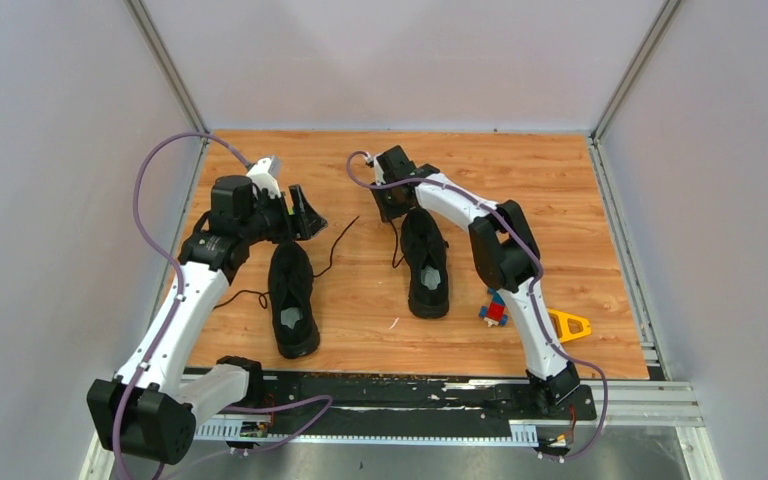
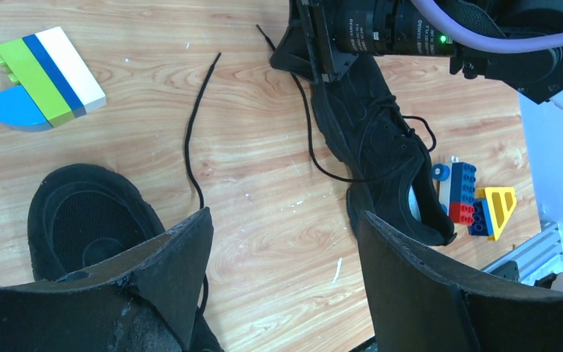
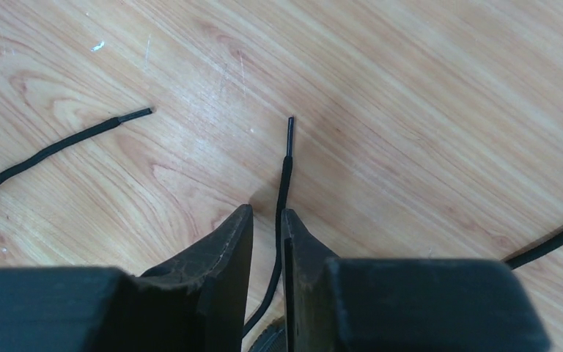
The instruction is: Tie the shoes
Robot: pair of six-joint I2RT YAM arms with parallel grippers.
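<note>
Two black shoes lie on the wooden table: the left shoe [image 1: 291, 290] under my left gripper, the right shoe [image 1: 425, 265] under my right one. My left gripper [image 1: 310, 222] is part open above the left shoe's toe, nothing between its fingers. A loose lace [image 2: 190, 143] runs out from that shoe. Low at the right shoe's toe, my right gripper stands part open by a narrow gap. A black lace [image 3: 284, 183] passes upright through or beneath that gap, its tip lying beyond the fingertips on the table. Whether the fingers touch it is unclear.
Green, blue and white bricks [image 2: 44, 77] sit on the table in the left wrist view. Coloured bricks [image 1: 496, 310] and a yellow piece [image 1: 569, 325] lie right of the right shoe. Bare wood [image 1: 360, 290] separates the shoes.
</note>
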